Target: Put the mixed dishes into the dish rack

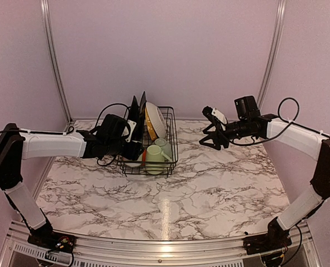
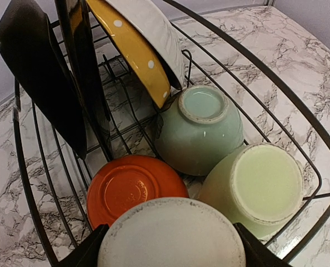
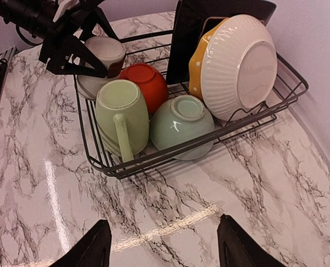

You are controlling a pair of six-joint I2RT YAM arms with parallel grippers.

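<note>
The black wire dish rack (image 1: 174, 150) stands on the marble table, loaded with dishes. My left gripper (image 1: 135, 151) is low at its front left corner, open, with its fingers on either side of an upturned white cup (image 2: 170, 236). Whether the fingers touch the cup cannot be told. Beside the cup sit an upturned red-orange bowl (image 2: 126, 189), a light green mug (image 2: 265, 186) and a pale blue-green cup (image 2: 201, 130). A white bowl (image 3: 240, 61), a yellow dotted dish (image 2: 134, 53) and black plates (image 2: 34, 61) lean behind. My right gripper hangs open and empty, right of the rack.
The rack's wire rim (image 3: 209, 136) surrounds the crowded front part. Bare marble table (image 1: 220, 194) lies in front and to the right, with no loose dishes visible on it. Walls close off the back and sides.
</note>
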